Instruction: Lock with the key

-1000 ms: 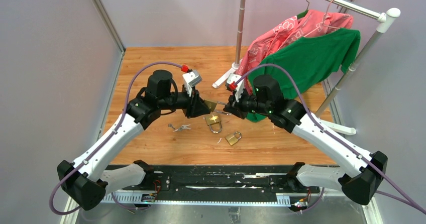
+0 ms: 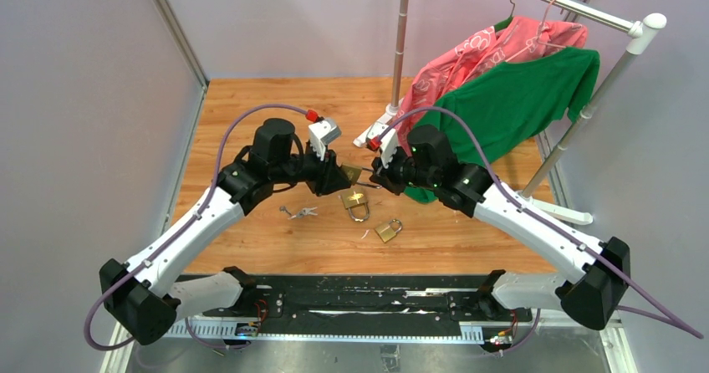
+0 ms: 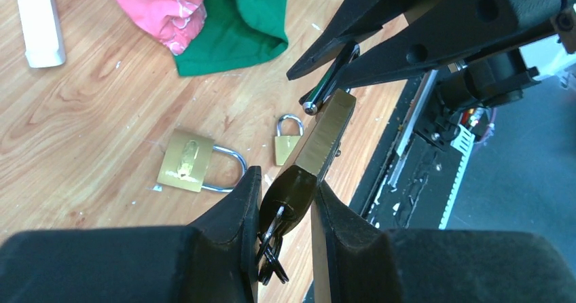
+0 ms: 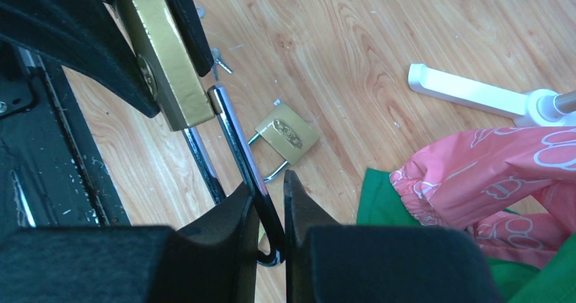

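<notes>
A brass padlock point(image 2: 352, 173) is held up between the grippers. My left gripper is around the lower end of its body point(image 3: 322, 134), where keys on a ring point(image 3: 270, 248) hang; whether the fingers grip cannot be told. My right gripper is shut on the long steel shackle point(image 4: 234, 136), whose end stands at the body's face. Two more padlocks lie below on the wood, a larger point(image 2: 354, 201) and a smaller point(image 2: 386, 232), with loose keys point(image 2: 303, 212) to their left.
A clothes rack point(image 2: 613, 79) with pink point(image 2: 426, 89) and green point(image 2: 518, 105) garments stands at the back right, the green one reaching down near my right gripper. The left part of the wooden board point(image 2: 217, 114) is clear.
My right arm has shifted slightly up in the top view, and its wrist housing a little left. The left wrist housing has moved slightly right. The held padlock stays between the grippers.
</notes>
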